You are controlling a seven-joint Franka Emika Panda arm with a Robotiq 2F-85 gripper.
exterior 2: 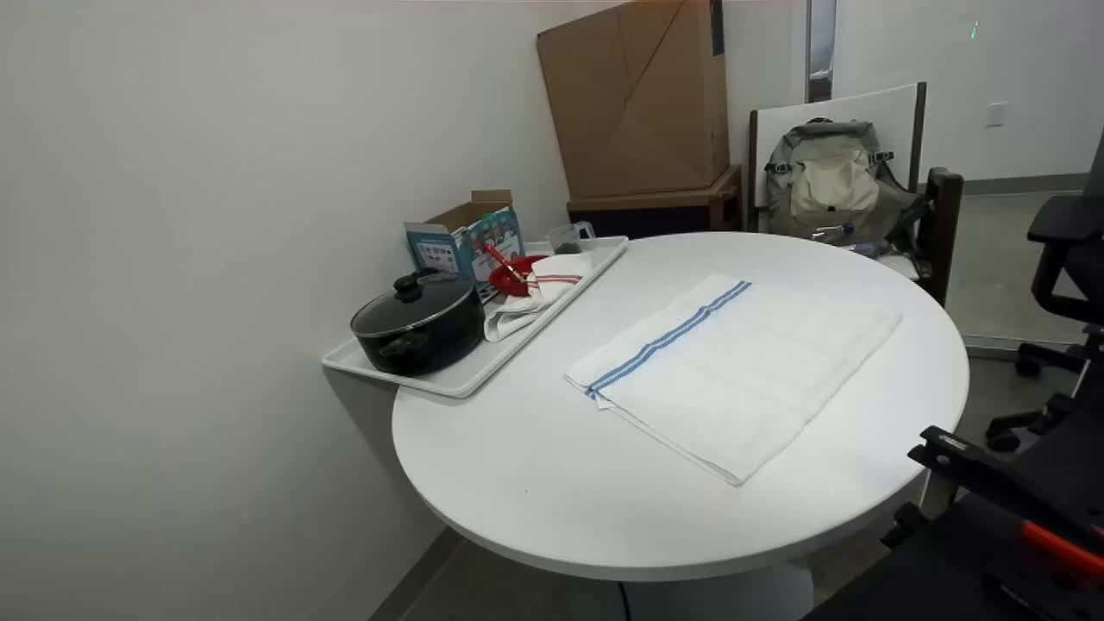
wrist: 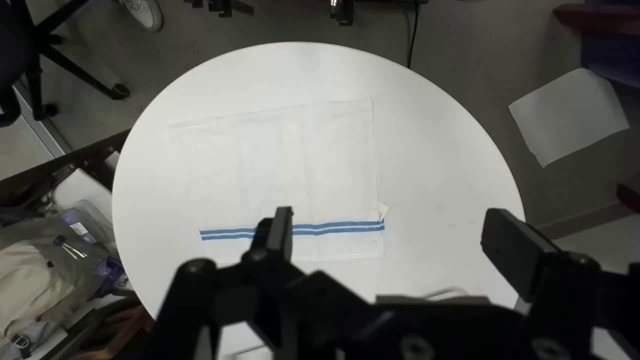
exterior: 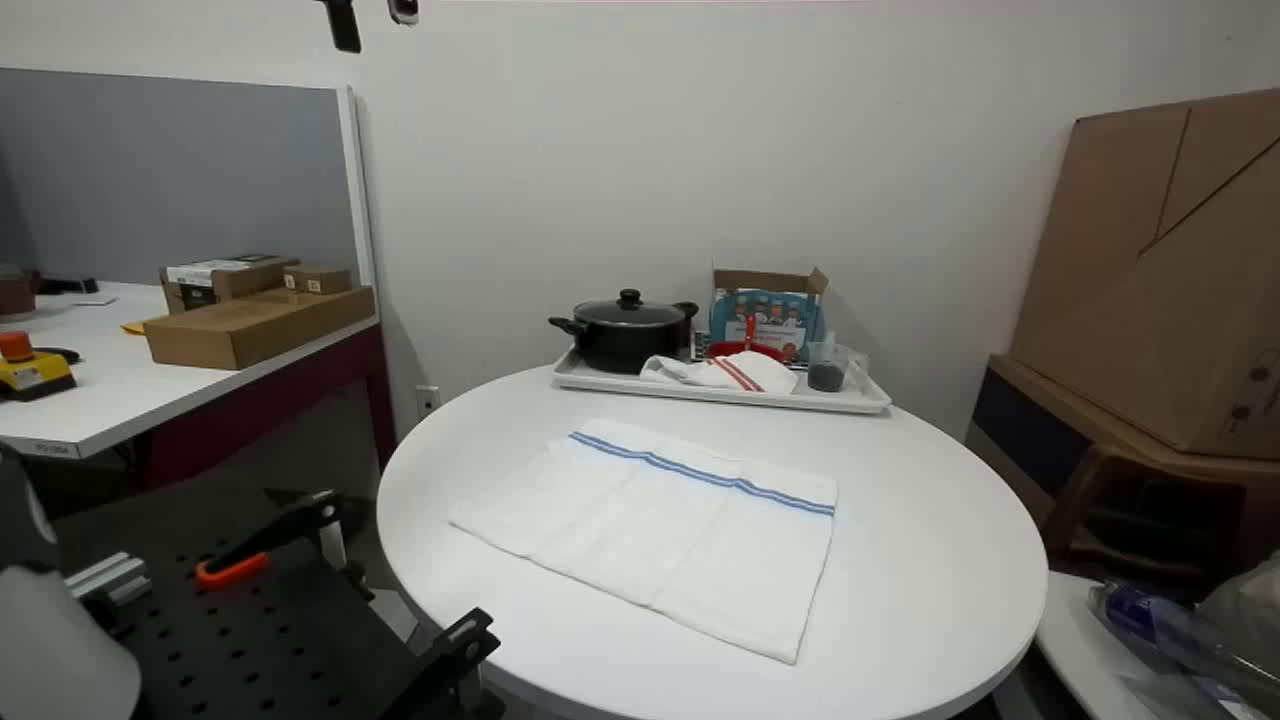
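Observation:
A white cloth [exterior: 654, 522] with blue stripes along one side lies spread flat on the round white table [exterior: 936, 576]. From above, in the wrist view, the same cloth [wrist: 300, 174] has its striped side nearest my gripper. The fingers stand wide apart with nothing between them, high over the table. Only the fingertips [exterior: 342, 24] of the gripper show at the top edge of exterior view 1, well above and left of the cloth. Exterior view 2 shows the cloth [exterior 2: 745, 362] too, but no part of the gripper.
Against the wall, a white tray [exterior: 708, 391] holds a lidded black pot [exterior: 626, 336], a folded red-striped towel [exterior: 726, 372], a red pan [exterior 2: 514, 278], a box [exterior: 768, 310] and a clear cup [exterior: 825, 364]. Bare tabletop surrounds the cloth.

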